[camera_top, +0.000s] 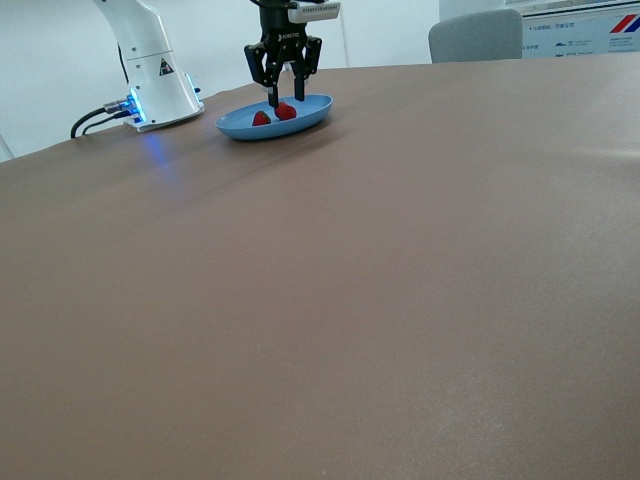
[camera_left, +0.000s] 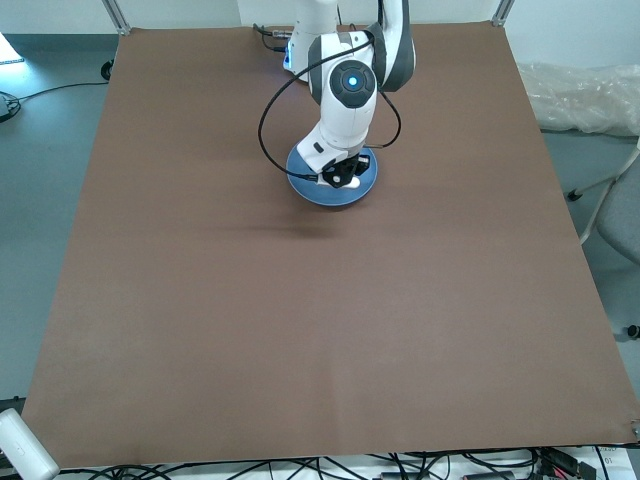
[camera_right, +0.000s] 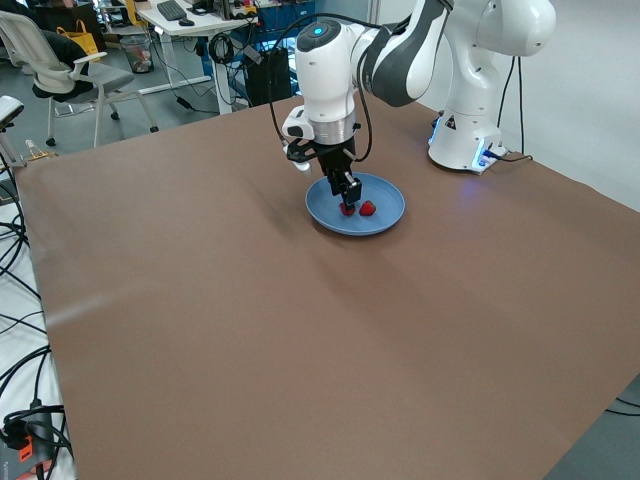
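Observation:
A round blue plate (camera_left: 325, 195) (camera_top: 240, 128) (camera_right: 380, 215) rests on the brown table near the arm's base, holding red strawberries (camera_top: 261, 119) (camera_right: 367, 208). The gripper (camera_top: 286, 94) (camera_right: 348, 202) points down over the plate, just above or at a strawberry. In the top view its two black fingers stand apart, with a strawberry low between or behind them; whether it touches them is unclear. In the left view the plate's contents and the fingertips are hidden by the wrist.
The brown table (camera_left: 330, 320) is otherwise clear. The white arm base (camera_top: 170, 105) with cables stands behind the plate. A grey chair (camera_top: 475, 40) is beyond the table's edge.

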